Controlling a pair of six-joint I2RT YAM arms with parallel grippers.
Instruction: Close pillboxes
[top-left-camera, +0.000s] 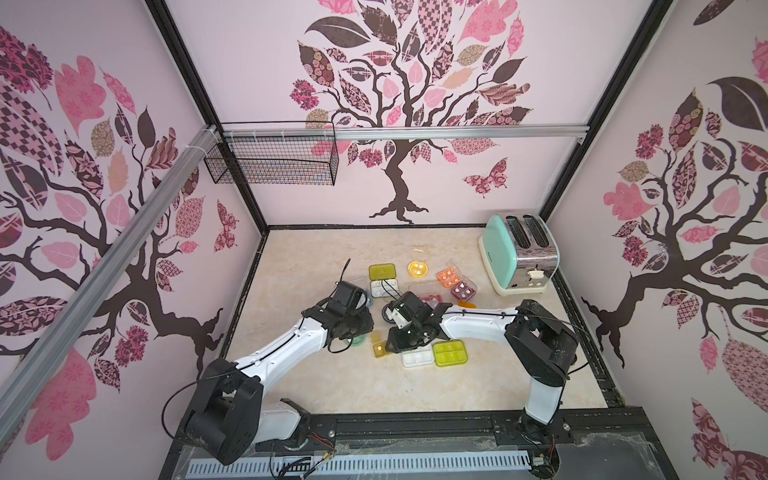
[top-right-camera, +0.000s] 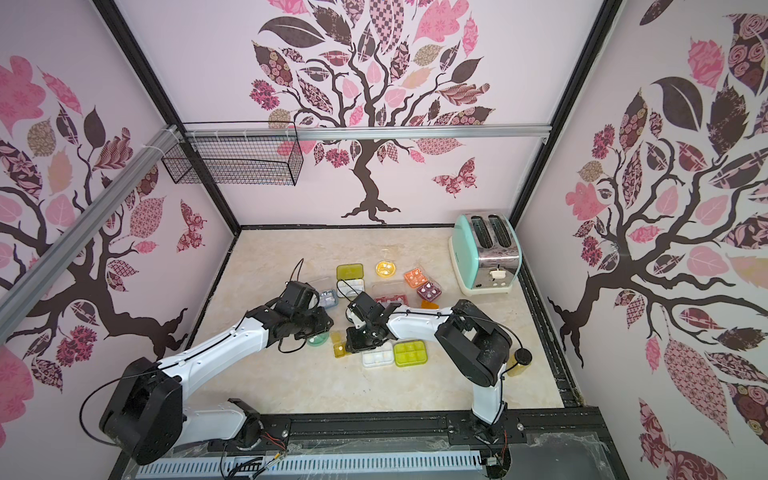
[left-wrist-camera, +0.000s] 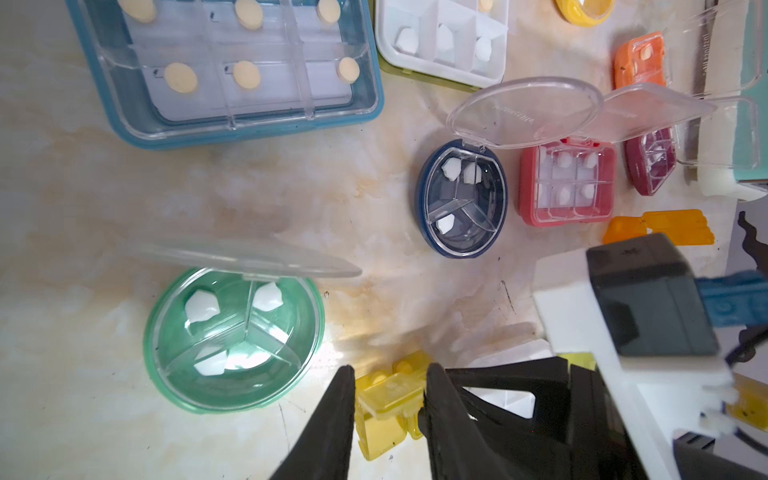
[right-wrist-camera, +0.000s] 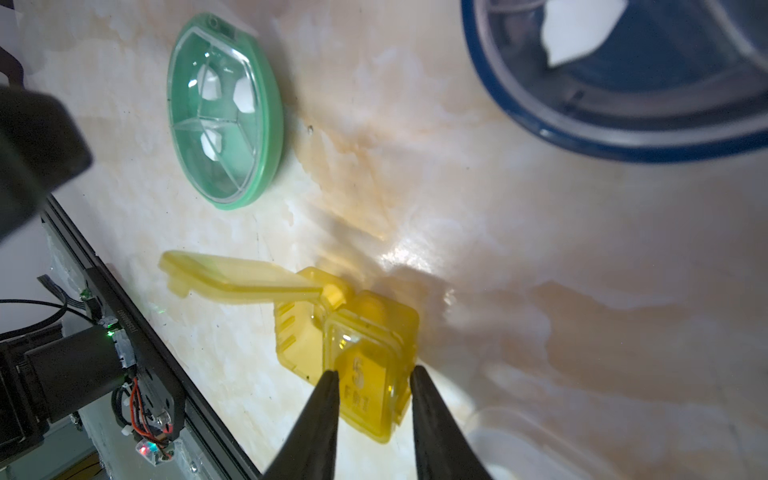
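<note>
The small yellow pillbox (right-wrist-camera: 320, 344) stands on the table. One of its lids (right-wrist-camera: 232, 277) sticks up towards the left in the right wrist view; another yellow flap sits over the near end. My right gripper is part open, its fingertips close to that near end; contact cannot be made out. Open and apart from the yellow box, my left gripper hangs higher up over it, with nothing visibly held. The green round pillbox (left-wrist-camera: 232, 340) and the navy round one (left-wrist-camera: 461, 200) have raised lids and white pills inside. A blue pillbox (left-wrist-camera: 240, 72) holds round tablets.
Farther back are a white pillbox (left-wrist-camera: 444, 36), a red one (left-wrist-camera: 568, 184), an orange one (left-wrist-camera: 640, 62) and a maroon one (left-wrist-camera: 649, 162), several with clear lids raised. A toaster (top-left-camera: 518, 254) fills the back right. The left table area is free.
</note>
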